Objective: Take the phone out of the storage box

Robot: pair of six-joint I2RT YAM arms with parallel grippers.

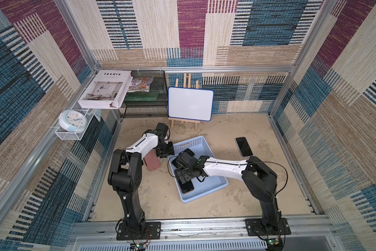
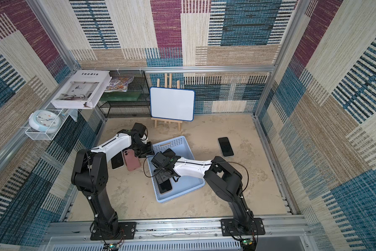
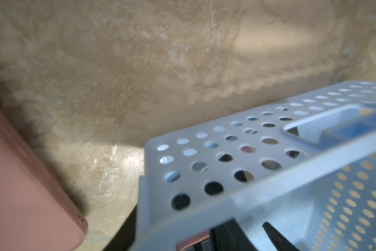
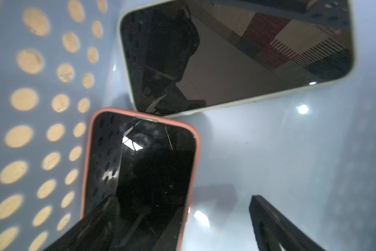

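The light blue storage box (image 1: 215, 190) stands tilted to the table edges. A phone with an orange edge (image 4: 148, 184) lies screen up on its floor. A pale-edged phone (image 4: 238, 58) lies against that phone's end. Inside the box my right gripper is open, one finger (image 4: 108, 217) over the orange-edged phone's side and the other finger (image 4: 261, 213) over bare floor. My left gripper is part open at the box's left corner, one finger outside the wall and the other inside. The top left view partly hides both phones behind the right gripper.
A pink phone (image 2: 131, 161) and a dark phone (image 2: 117, 161) lie left of the box. Another dark phone (image 1: 243, 146) lies on the right. A whiteboard (image 1: 191, 103) and a wire shelf (image 1: 146, 110) stand behind. The front of the table is clear.
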